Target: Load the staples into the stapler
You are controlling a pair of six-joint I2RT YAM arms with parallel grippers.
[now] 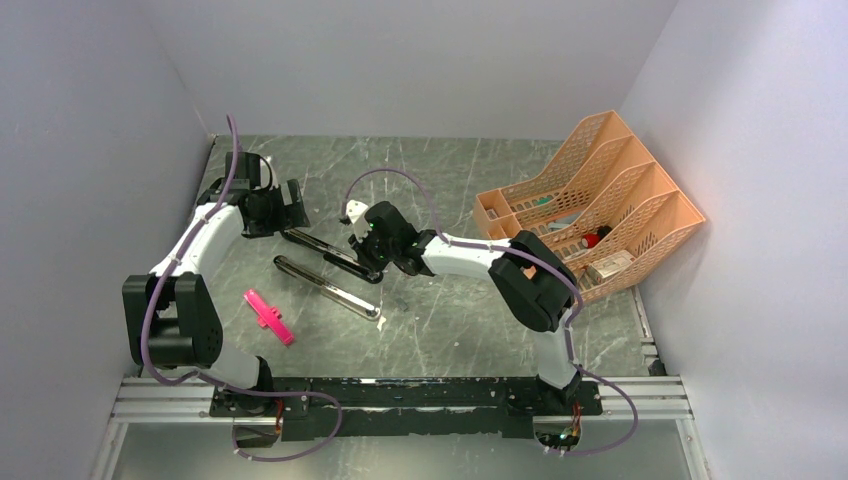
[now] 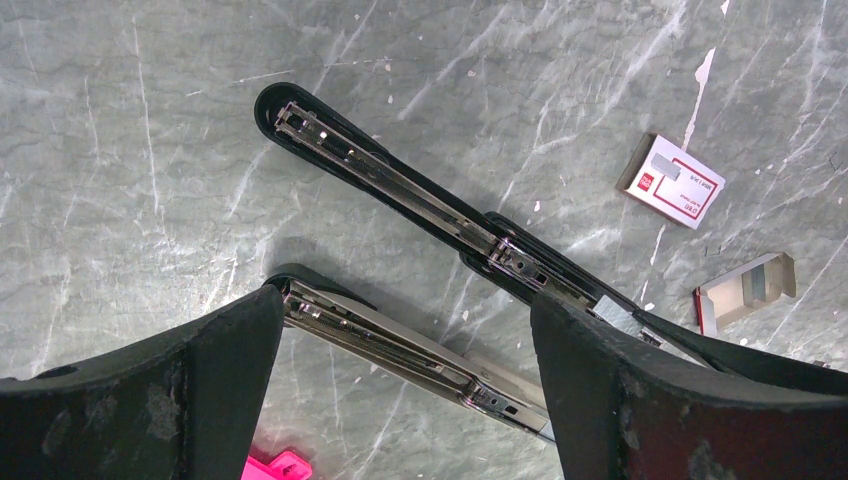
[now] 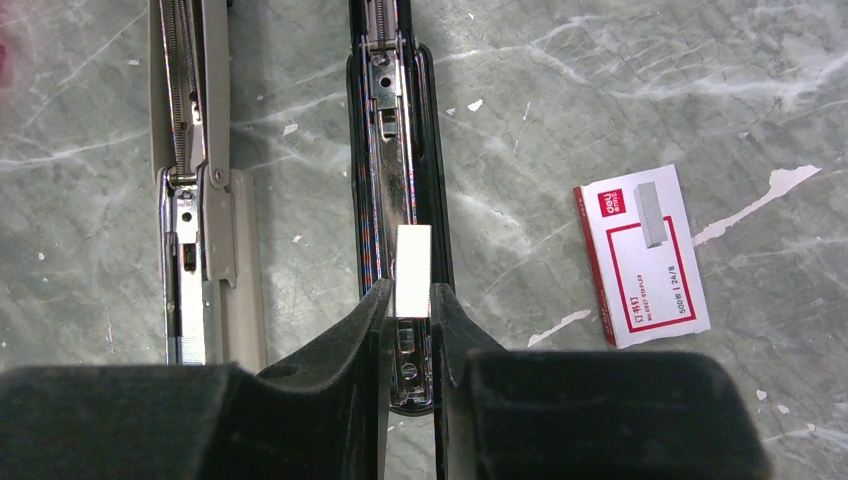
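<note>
The black stapler point(image 3: 437, 190) lies opened out flat on the table. A silver strip of staples point(image 3: 414, 265) is held between my right gripper's fingertips over its metal channel, lined up lengthwise near the end. In the right wrist view, my right gripper is part open, its fingertips on either side of that strip. My left gripper stands wide open above the staplers with nothing held. The white-and-red staple box point(image 3: 650, 262) lies flat, a small strip point(image 3: 651, 215) of staples printed on top of it.
A second, grey stapler point(image 3: 215, 240), also opened out, lies parallel to the black one. Close by are a pink stapler point(image 1: 268, 316) and an open small box point(image 2: 745, 290). An orange organiser point(image 1: 590, 205) stands at the right. The table's front middle is clear.
</note>
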